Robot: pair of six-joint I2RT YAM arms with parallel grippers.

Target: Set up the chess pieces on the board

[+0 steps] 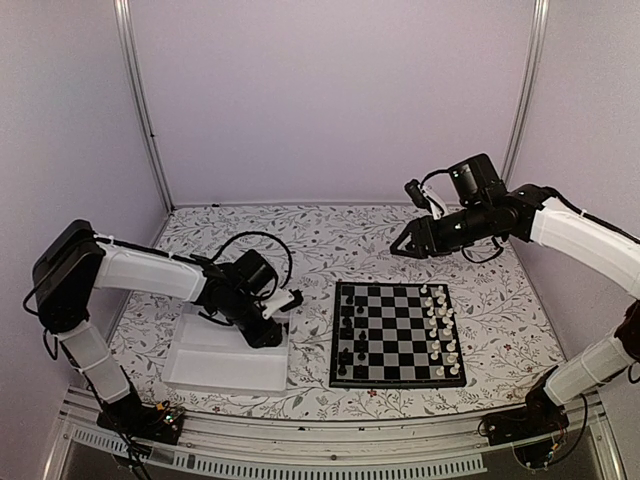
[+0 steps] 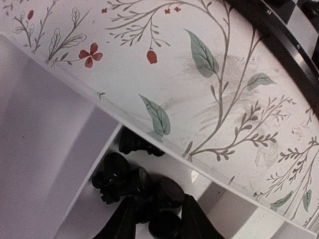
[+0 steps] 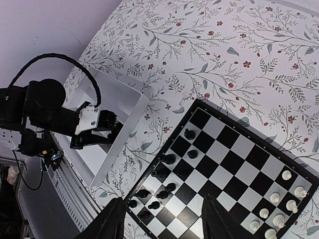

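In the left wrist view my left gripper is down among black chess pieces (image 2: 114, 167) in a white tray compartment (image 2: 60, 124), fingers apart around them; whether one is held I cannot tell. The chessboard (image 1: 398, 330) has black pieces (image 3: 189, 134) along its left side and white pieces (image 3: 291, 205) along its right. My right gripper is high above the board's back right, fingers apart, with nothing visible between them.
The tray (image 1: 225, 372) lies left of the board with a narrow strip of floral table between. The table behind and right of the board is clear.
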